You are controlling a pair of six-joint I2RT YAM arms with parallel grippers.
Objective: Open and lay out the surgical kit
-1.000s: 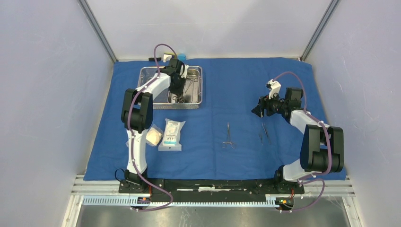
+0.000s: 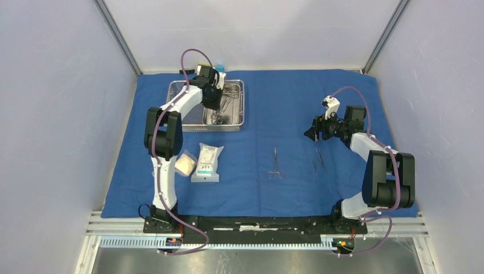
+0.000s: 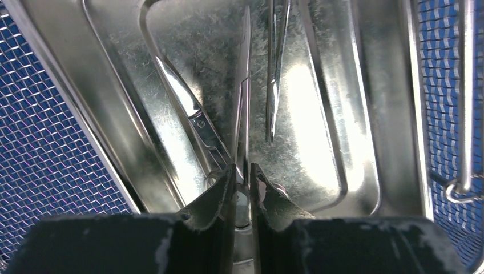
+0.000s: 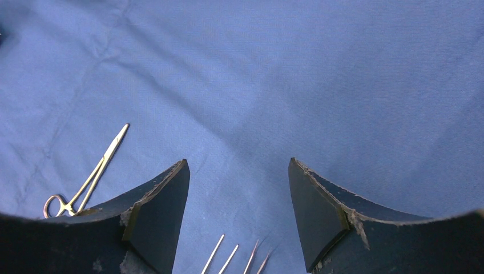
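Observation:
My left gripper is inside the metal tray (image 3: 381, 171), its fingers a narrow gap apart. In that gap the handles of a slim straight instrument (image 3: 244, 74) are visible; whether the fingers touch it cannot be told. Scissors (image 3: 197, 117) lie slanted at its left, and thin tweezers (image 3: 274, 85) at its right. The top view puts this tray (image 2: 228, 128) at the back left. Over the cloth on the right, my right gripper stands wide open and empty. A ringed clamp (image 2: 276, 165) and thin tweezer-like tools (image 2: 321, 161) lie on the cloth.
A white packet (image 2: 206, 162) and a smaller pouch (image 2: 185, 164) lie in front of the tray, beside the left arm. Small items, one of them a blue cup (image 2: 220, 68), stand behind the tray. Mid-cloth (image 2: 274, 108) is bare except for the ringed clamp and the thin tweezer-like tools to its right.
My left gripper has shifted slightly toward the back of the tray, and its arm with it. The right arm and the tools on the cloth have stayed put.

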